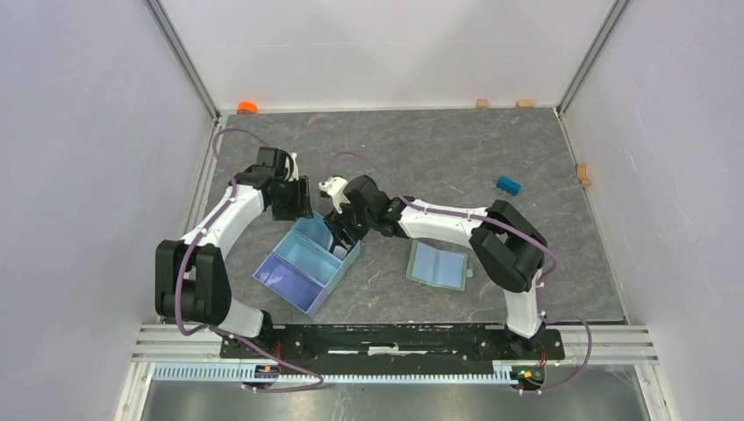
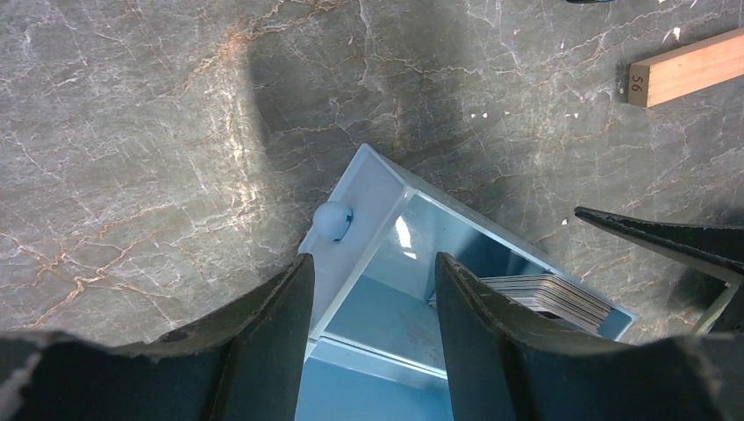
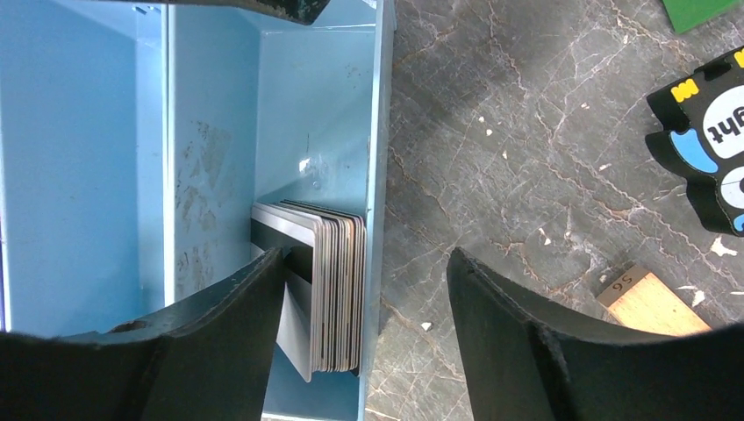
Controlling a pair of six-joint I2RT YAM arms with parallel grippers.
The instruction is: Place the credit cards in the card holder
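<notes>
A stack of cards (image 3: pixel 338 289) stands on edge in the end compartment of a blue three-part box (image 1: pixel 303 259), against its outer wall. My right gripper is part open over that compartment. Its left finger (image 3: pixel 237 324) overlaps the stack's left side, while the other finger is beyond the outer wall. Whether it touches the cards cannot be seen. Beside the box's far corner, my left gripper is part open, with nothing held between its fingers. What looks like the card holder (image 1: pixel 439 266) lies open at right, pale blue inside with a green border.
A blue object (image 1: pixel 508 186) lies at the back right. Near the box are a wooden block (image 3: pixel 658 307) and a black figure-shaped piece (image 3: pixel 715 140). An orange item (image 1: pixel 247 107) sits at the back left. Free table surrounds the holder.
</notes>
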